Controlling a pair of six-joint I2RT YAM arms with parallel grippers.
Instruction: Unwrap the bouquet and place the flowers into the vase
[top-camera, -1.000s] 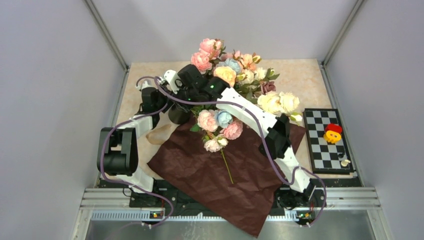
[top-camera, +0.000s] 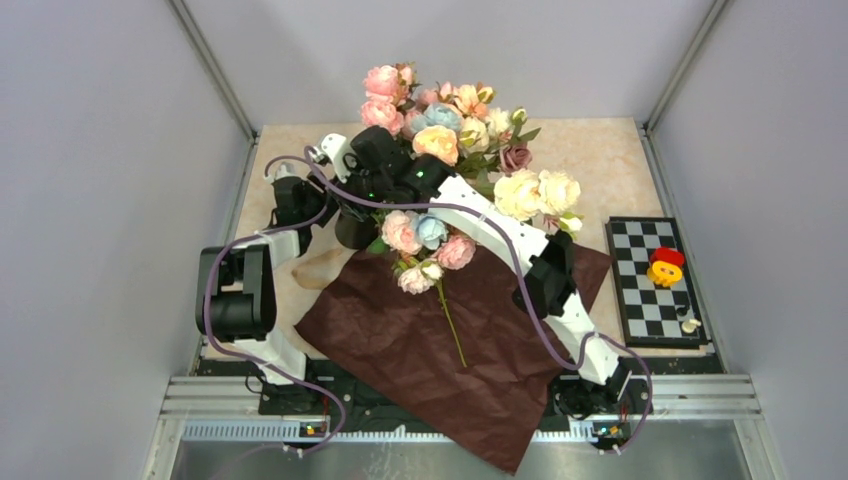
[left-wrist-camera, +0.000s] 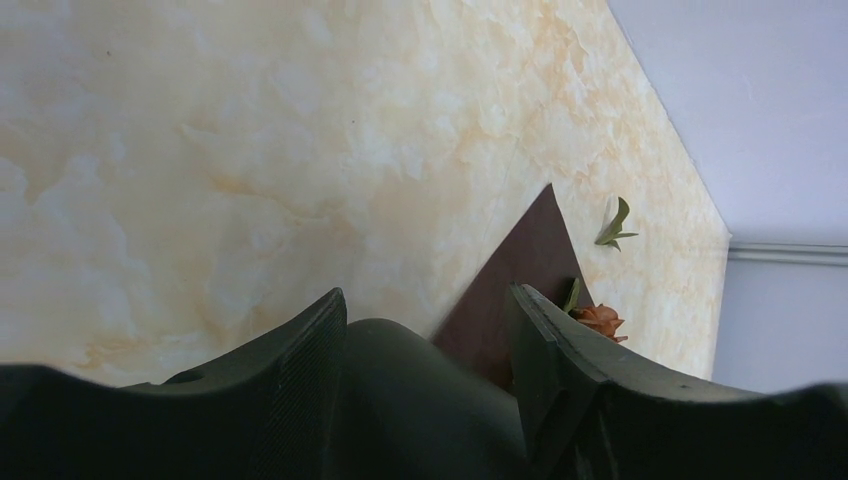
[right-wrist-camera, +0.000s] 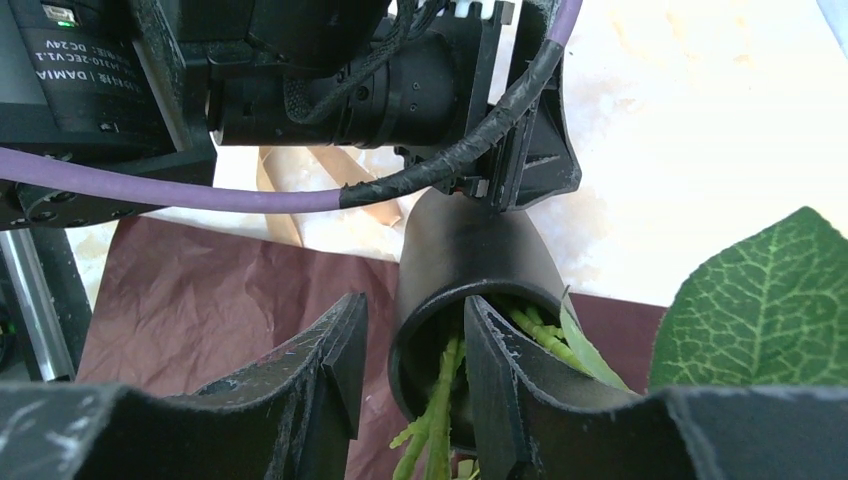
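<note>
The dark vase (top-camera: 355, 231) is tilted over at the left, its mouth (right-wrist-camera: 405, 370) facing the camera in the right wrist view. Green stems (right-wrist-camera: 440, 405) reach inside it. A wide spread of roses (top-camera: 437, 145) fans out to its right in the top view, partly behind the right arm. My left gripper is at the vase's base end, with the dark body showing between its fingers; its grip is unclear. In front of the mouth, my right gripper stands open, a stem crossing its gap without filling it.
Brown wrapping paper (top-camera: 480, 370) covers the middle, with a bare stem (top-camera: 452, 325) over it below the lower blooms. A chessboard (top-camera: 640, 320) with red and yellow pieces lies at the right. My two forearms meet closely near the vase.
The flower heads have shifted left and upward in the top view. The vase and both arms have moved only slightly leftward, while the bare stem's lower end stays in place.
</note>
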